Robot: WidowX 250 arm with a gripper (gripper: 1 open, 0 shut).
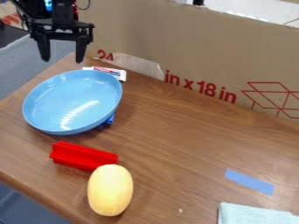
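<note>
My gripper (pixel 62 56) hangs open at the top left, dark, with nothing between its fingers, above and behind a light blue bowl (pixel 68 101) on the wooden table's left part. A small blue object peeks from under the bowl's right side, mostly hidden. Behind the bowl lies a small white and red packet (pixel 111 73). In front of the bowl are a red block-like object (pixel 83 157) and an upright-looking pale yellow oval object (pixel 110 189).
A cardboard wall (pixel 216 52) runs along the back. A blue tape strip (pixel 249 182) and a pale folded cloth (pixel 254 215) are at the right front. The table's middle and right (pixel 187 140) are mostly clear.
</note>
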